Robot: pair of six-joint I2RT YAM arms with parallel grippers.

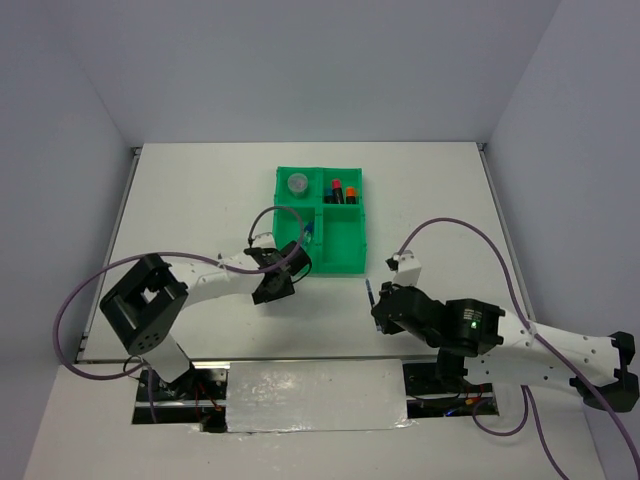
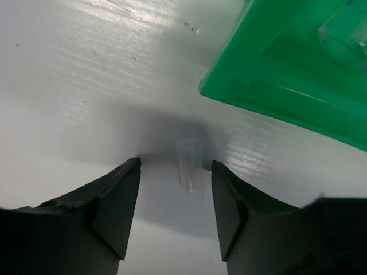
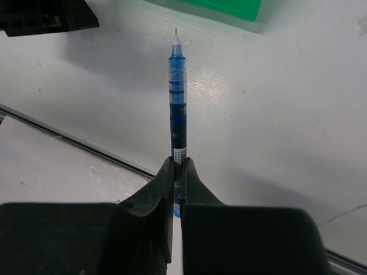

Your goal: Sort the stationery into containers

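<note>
A blue pen (image 3: 177,109), tip pointing away, is pinched in my right gripper, which is shut on its lower barrel above the table. In the top view the pen (image 1: 370,292) shows right of the green organizer (image 1: 344,270). My left gripper is part open over the table just in front of the organizer's corner. Between its fingertips, not touching either, appears a small translucent strip-like piece (image 2: 190,169); from above, the left arm hides it.
Inside the organizer are a round clear item (image 1: 298,184), several dark tubes with red and orange ends (image 1: 338,190), and a clear bottle (image 1: 308,232). Its front right compartment is empty. White table lies free on both sides.
</note>
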